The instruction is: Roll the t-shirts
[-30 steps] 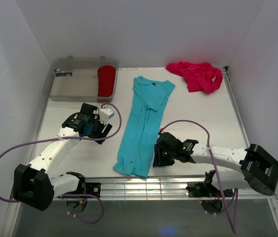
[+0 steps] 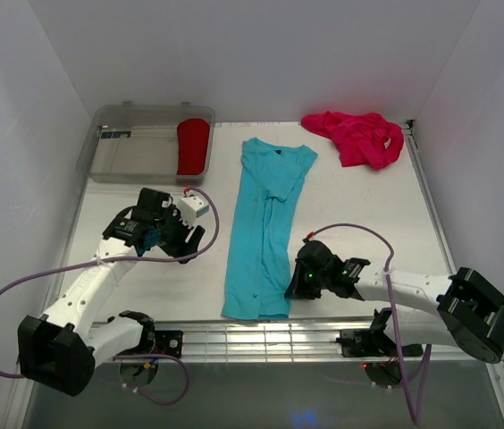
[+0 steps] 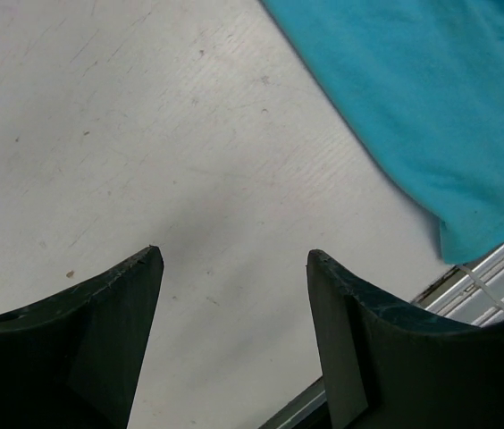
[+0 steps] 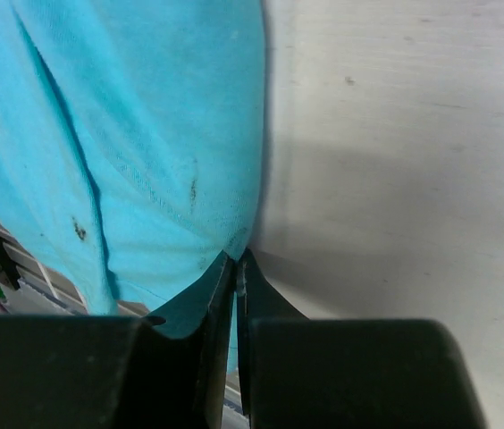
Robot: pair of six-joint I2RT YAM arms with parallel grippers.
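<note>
A turquoise T-shirt point(image 2: 261, 206) lies folded into a long strip down the table, its bottom end at the front edge. My right gripper point(image 2: 292, 290) is shut on the right edge of the shirt near that end; in the right wrist view the fabric runs into its closed fingertips point(image 4: 239, 264). My left gripper point(image 2: 191, 246) stands open left of the shirt, with bare table between its fingers in the left wrist view, where the shirt's corner point(image 3: 466, 206) shows at the right.
A clear bin point(image 2: 136, 152) at the back left holds a dark red roll point(image 2: 192, 146). A crumpled pink-red shirt point(image 2: 355, 134) lies at the back right. The table right of the turquoise shirt is clear except for the pink-red shirt at the back, as is the area left of it in front of the bin.
My right gripper has shifted right with the shirt's lower end, which now lies straighter and further right. The left arm has edged slightly toward the front.
</note>
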